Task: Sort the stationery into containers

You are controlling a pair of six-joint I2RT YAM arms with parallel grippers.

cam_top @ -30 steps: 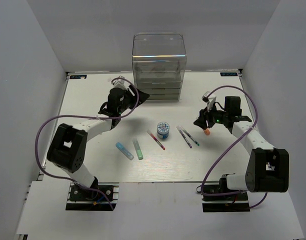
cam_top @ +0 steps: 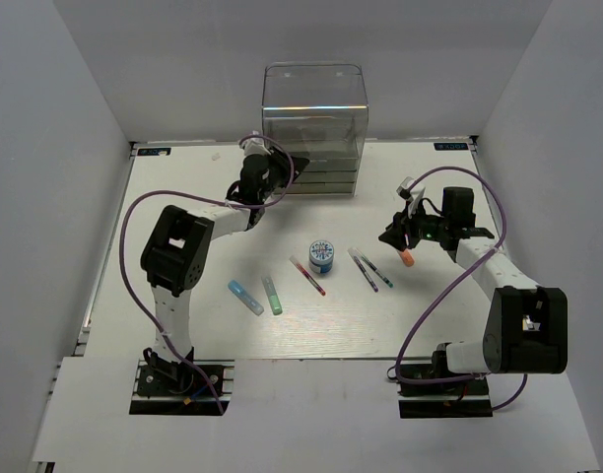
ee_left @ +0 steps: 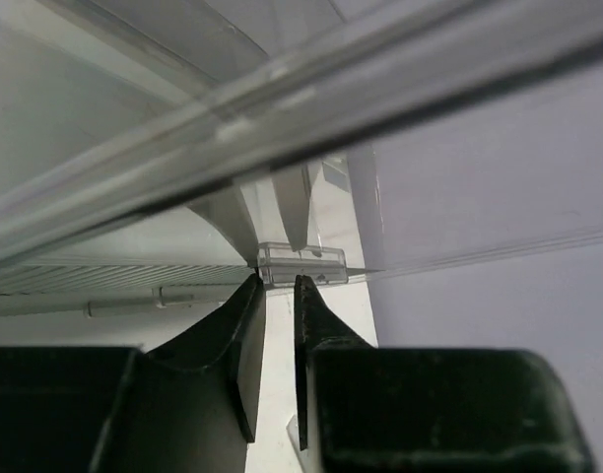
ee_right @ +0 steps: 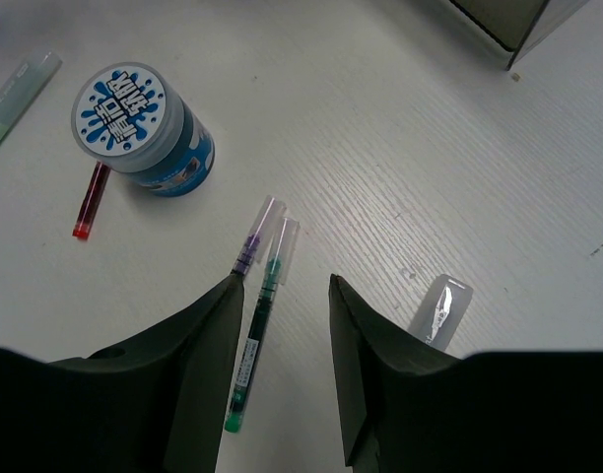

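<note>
At the front of the clear cabinet with drawers [cam_top: 314, 118], my left gripper is open by a narrow gap, nothing visible between its fingers. A small clear handle [ee_left: 303, 266] shows just beyond its tips. My right gripper stands open and empty above the table. Below it, in the right wrist view, lie a green pen [ee_right: 252, 345] and a purple pen [ee_right: 259, 235], partly hidden by a finger. Further left in the top view are a red pen [cam_top: 308, 277], a green marker [cam_top: 272, 296] and a blue marker [cam_top: 245, 298].
A blue-and-white round tub [cam_top: 321, 257] stands mid-table among the pens. An orange item [cam_top: 406, 257] lies just below the right gripper. The table's front strip and far right back are clear.
My left arm has swung right and slightly back, bringing its gripper from beside the cabinet to its front. My right arm has shifted only a little. The stationery has stayed put.
</note>
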